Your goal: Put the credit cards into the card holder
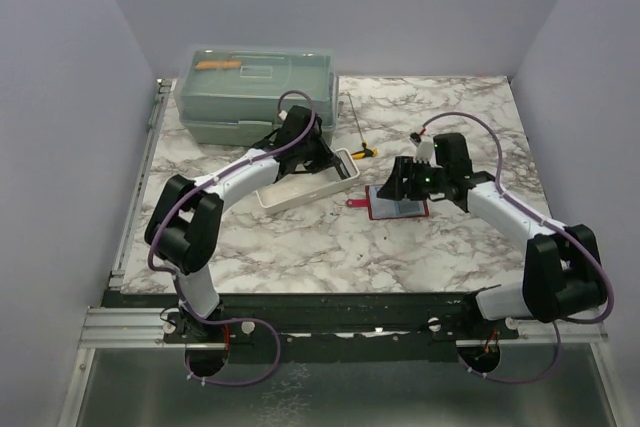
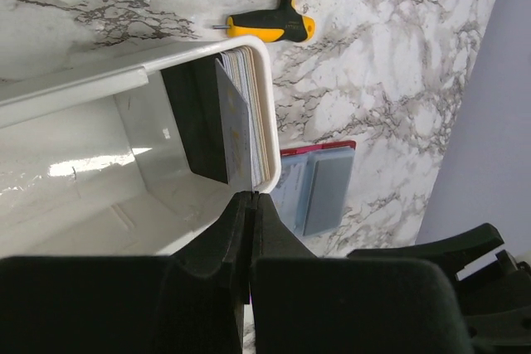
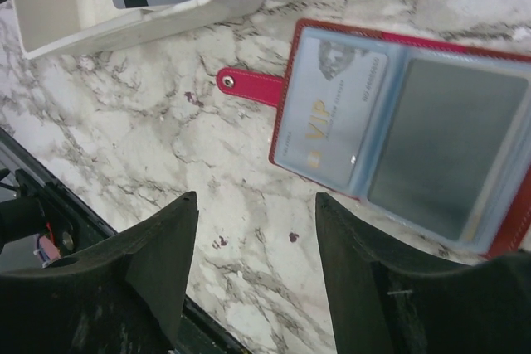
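Observation:
A white plastic tray (image 2: 99, 89) holds an upright stack of cards (image 2: 240, 109) at its right end, beside a dark green panel. My left gripper is shut over the tray at the stack's near end; whether anything thin is between its tips is unclear. The card holder (image 3: 448, 143) lies open on the table with a red edge and strap (image 3: 249, 84); a VIP card (image 3: 328, 109) shows in its left sleeve. My right gripper stands open above the table beside the holder, nothing between its fingers.
A yellow-black T-handle tool (image 2: 270, 22) lies behind the tray. A translucent green toolbox (image 1: 250, 97) stands at the back left. The table's front and right side are mostly clear.

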